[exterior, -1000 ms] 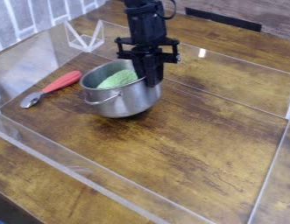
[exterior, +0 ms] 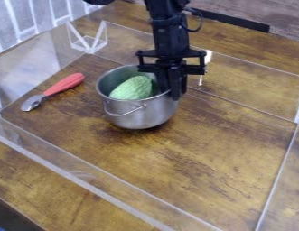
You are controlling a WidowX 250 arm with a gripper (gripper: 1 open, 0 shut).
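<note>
A steel pot [exterior: 139,114] with a wire handle stands on the wooden table, holding a pale green ribbed vegetable [exterior: 131,87]. The black gripper [exterior: 176,88] reaches down from above at the pot's back right rim. Its fingers are partly hidden by the pot, and whether anything is between them cannot be seen clearly.
A spoon with a red handle [exterior: 65,84] lies to the left of the pot. Clear plastic walls [exterior: 275,180] border the work area. The table's right and front parts are bare.
The pot has shifted slightly forward and now sits more level, with the vegetable showing more. The gripper has moved a little with it.
</note>
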